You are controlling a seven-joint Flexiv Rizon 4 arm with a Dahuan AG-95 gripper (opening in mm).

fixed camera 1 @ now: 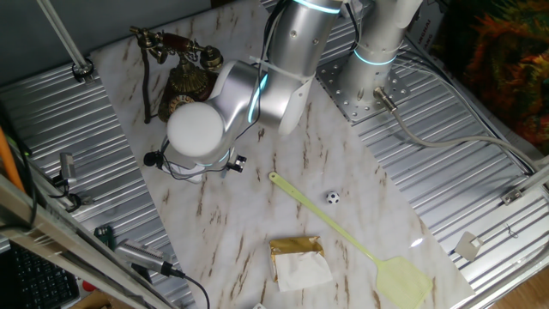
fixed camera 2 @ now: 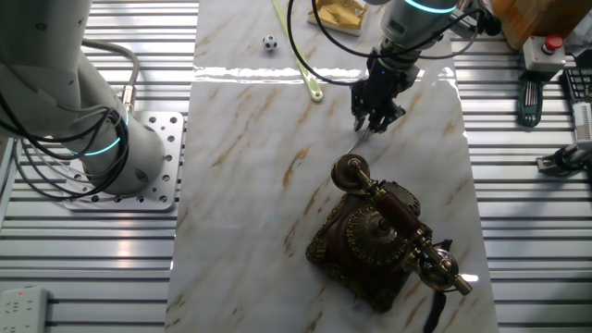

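In exterior view 2 my black gripper [fixed camera 2: 368, 124] points down over the marble board, just beyond the handset end of an old-style telephone [fixed camera 2: 375, 236]. A thin pale line [fixed camera 2: 359, 141] shows on the board side of its fingertips; what it is, I cannot tell. Dark fingers and the steep angle leave it unclear whether the gripper is open or shut. From exterior view 1 the arm's round white wrist cap hides the gripper, while the brown and brass telephone [fixed camera 1: 187, 79] stands behind the wrist at the upper left.
A yellow-green fly swatter [fixed camera 1: 326, 219] lies across the board, with a small football [fixed camera 1: 333, 197] beside its handle. Nearby is a gold and white packet [fixed camera 1: 300, 264]. Loose cables loop around the wrist. Bare marble [fixed camera 2: 250, 203] spreads left of the telephone.
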